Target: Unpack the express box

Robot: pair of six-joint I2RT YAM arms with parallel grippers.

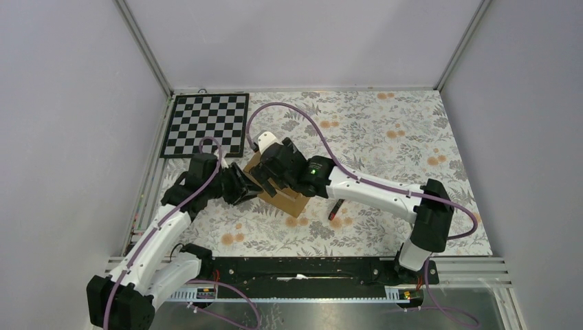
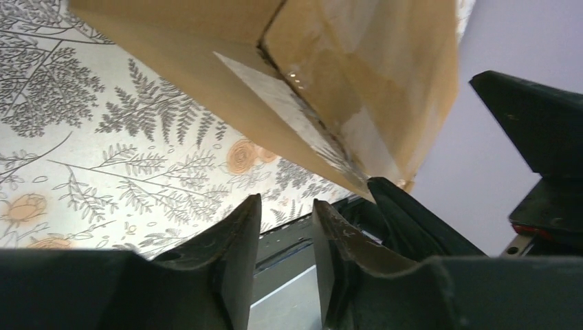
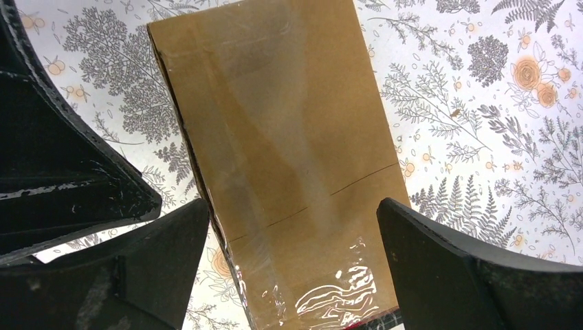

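The brown cardboard express box lies left of the table's middle, largely covered by both arms in the top view. Shiny clear tape runs over the closed-looking face of the box in the right wrist view. My right gripper hovers over this face, fingers wide apart and no object held. At the left edge of the box is my left gripper, its fingertips slightly parted with an empty gap between them. The box fills the upper part of the left wrist view, and a right gripper finger reaches its edge there.
A red and black cutter-like tool rests on the floral table right of the box. Behind the left arm is a checkered board. The two grippers stand close together; the table's right side is free.
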